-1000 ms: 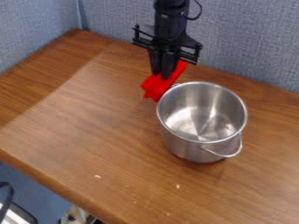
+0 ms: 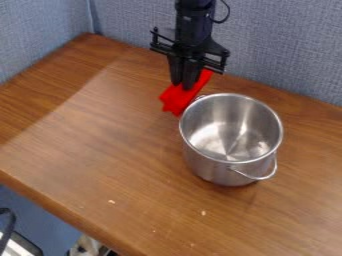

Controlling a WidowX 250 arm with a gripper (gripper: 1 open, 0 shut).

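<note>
My black gripper (image 2: 186, 76) reaches down from the top centre onto a red block (image 2: 177, 98), which is tilted just behind and left of a steel pot (image 2: 230, 138) with handles. The fingertips overlap the upper part of the block; whether they are closed on it is hard to make out. The pot's near side and interior are visible, and the interior looks empty.
The wooden table (image 2: 94, 130) is clear on the left and front. Grey padded walls stand behind and to the left. A dark cable and some hardware lie beyond the table's front-left edge.
</note>
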